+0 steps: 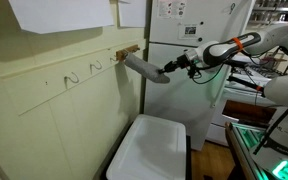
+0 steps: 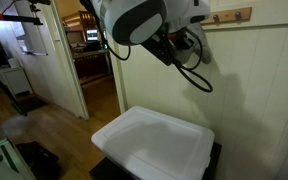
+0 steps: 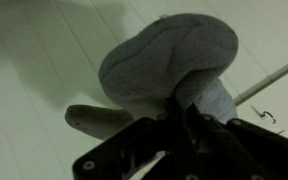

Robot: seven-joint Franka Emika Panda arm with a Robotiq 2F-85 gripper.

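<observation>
A grey oven mitt (image 1: 145, 68) is stretched out near the wall in exterior view 1. Its upper left end is close to the wooden hook rack (image 1: 128, 51); whether it hangs on a hook I cannot tell. My gripper (image 1: 169, 68) is shut on the mitt's lower right end. From the wrist, the grey mitt (image 3: 169, 60) fills the middle of the view, bunched between the fingers, with its thumb (image 3: 97, 121) sticking out to the left. In exterior view 2 the arm covers most of the mitt.
Below stands a white lidded bin (image 1: 149, 150), its top bare. Several wall hooks (image 1: 72, 78) line the panel at left. A white fridge (image 1: 181, 105) is behind the gripper.
</observation>
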